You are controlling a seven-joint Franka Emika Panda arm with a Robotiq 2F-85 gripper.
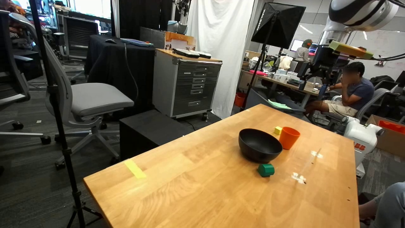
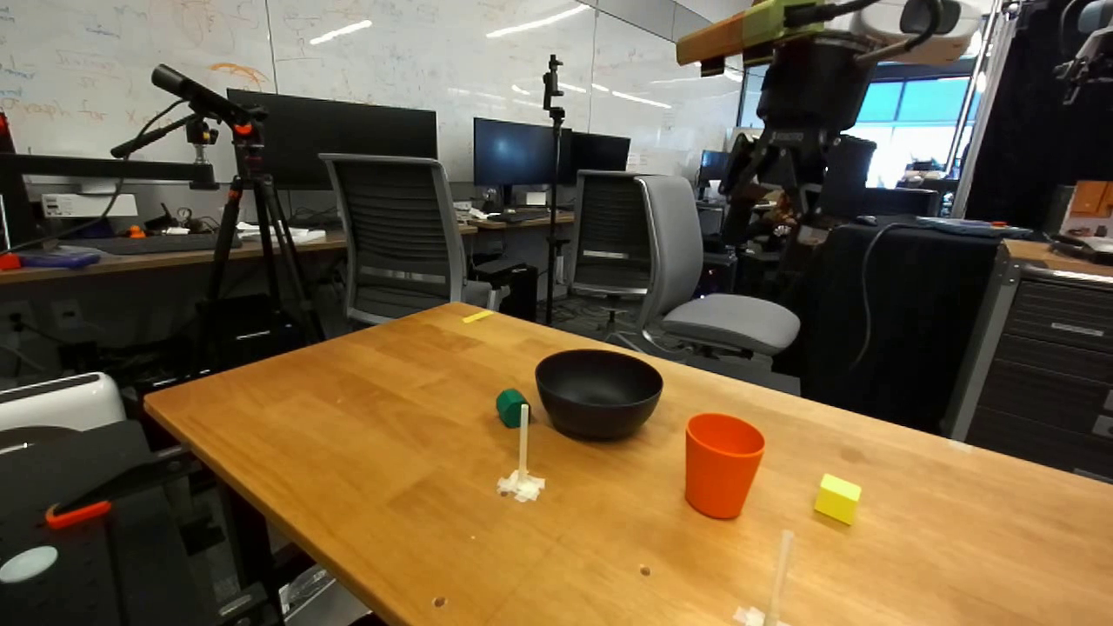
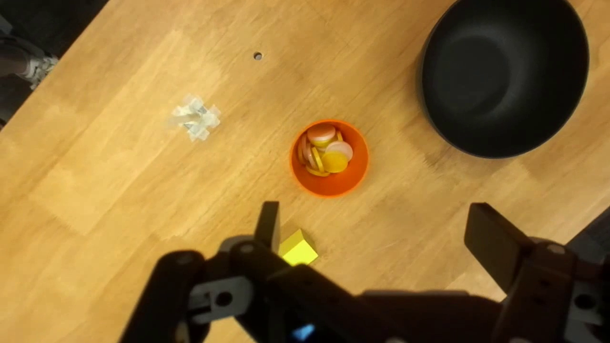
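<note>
High over the table, my gripper stands open and empty, its two dark fingers far apart in the wrist view. Below it an orange cup [image 3: 351,178] stands upright, holding several yellow, orange and pale discs [image 3: 334,161]. A yellow block [image 3: 298,248] lies beside the cup, partly covered by the left finger in the wrist view. On the cup's other side sits a black bowl [image 3: 477,74], which looks empty. A green block [image 1: 266,169] lies close to the bowl in exterior view 1; it is out of sight in the wrist view.
Thin upright sticks [image 2: 523,443] are taped to the wooden table [image 2: 344,417] on the side of the cup and bowl away from the cabinet. A wide stretch of tabletop past the green block is bare, except for a strip of yellow tape [image 1: 135,168].
</note>
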